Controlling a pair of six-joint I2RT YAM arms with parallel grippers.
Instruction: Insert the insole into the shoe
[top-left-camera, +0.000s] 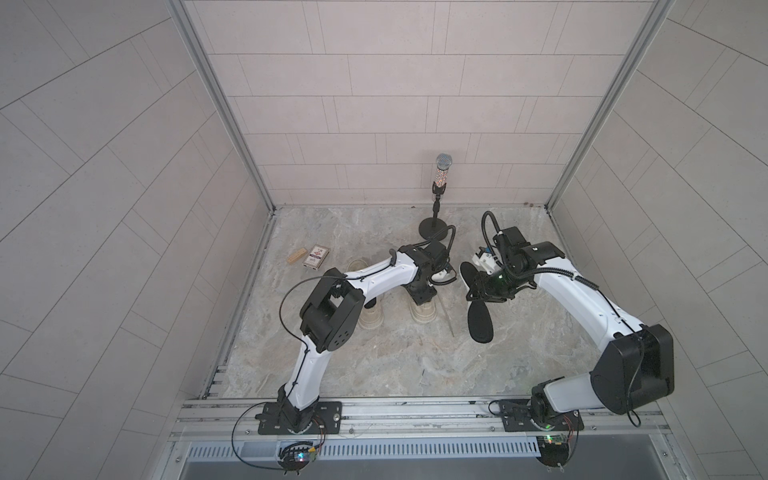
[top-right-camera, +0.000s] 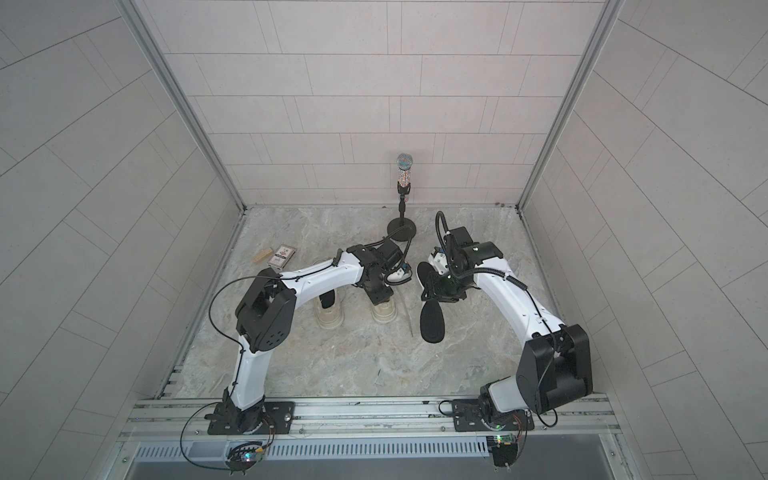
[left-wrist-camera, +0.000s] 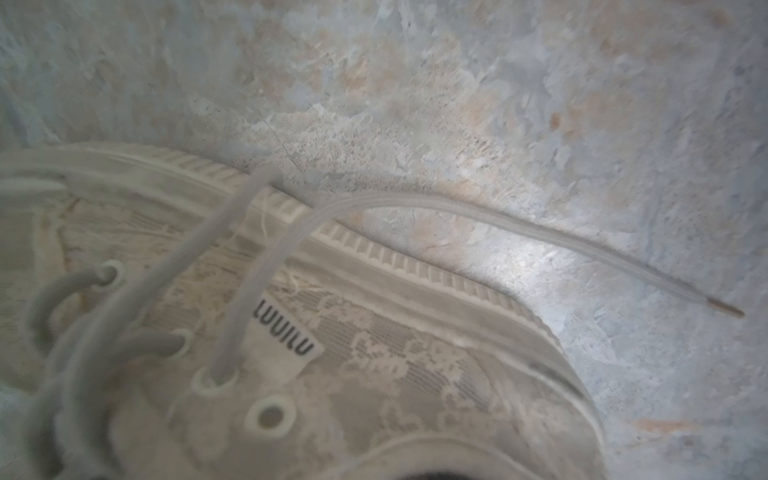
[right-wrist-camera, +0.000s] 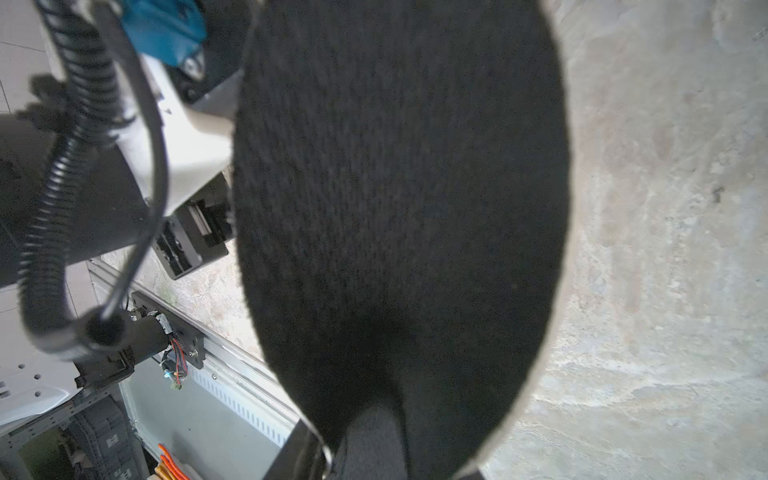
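A beige laced shoe (top-left-camera: 424, 315) lies on the table under my left gripper (top-left-camera: 424, 292); its side, lace and label fill the lower part of the left wrist view (left-wrist-camera: 376, 336). My left fingers and their state are hidden. Further left, a second shoe (top-right-camera: 330, 318) has black showing inside. My right gripper (top-left-camera: 477, 292) is shut on a black insole (top-left-camera: 480, 324) near its middle, right of the shoes. The insole (right-wrist-camera: 400, 184) fills the middle of the right wrist view, hiding most of the fingers.
A microphone on a stand (top-left-camera: 433, 229) is at the back centre. A small card box (top-left-camera: 316, 256) and wooden piece (top-left-camera: 297, 255) lie back left. The loose end of a lace (top-left-camera: 448, 320) lies beside the right-hand shoe. The front table area is clear.
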